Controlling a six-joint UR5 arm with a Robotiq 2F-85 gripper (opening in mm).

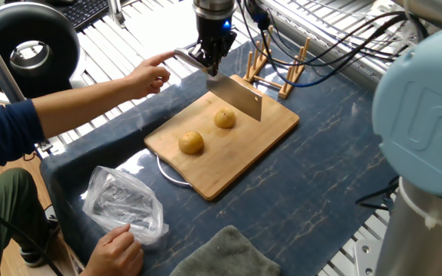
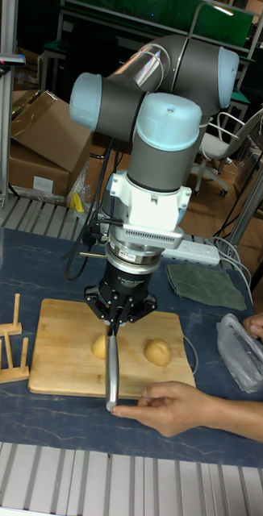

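Observation:
My gripper [image 1: 209,67] is shut on a cleaver [image 1: 236,98] where handle and blade meet. The metal blade hangs over the back of the wooden cutting board [image 1: 252,149], slanting down to the right in exterior view 1. A person's fingertip touches the end of the cleaver's handle [image 2: 113,378]. Two round, yellowish-brown potatoes [image 1: 191,142] lie apart on the board, the farther potato [image 1: 225,118] close to the blade. From the other side, the gripper [image 2: 114,326] and handle partly hide one of them.
Beyond the board stands a wooden peg rack [image 1: 285,77]. A clear plastic bag [image 1: 125,203] and a grey cloth [image 1: 227,257] lie in front of it. The person's arm [image 1: 83,103] reaches in from the left. Table right of the board is clear.

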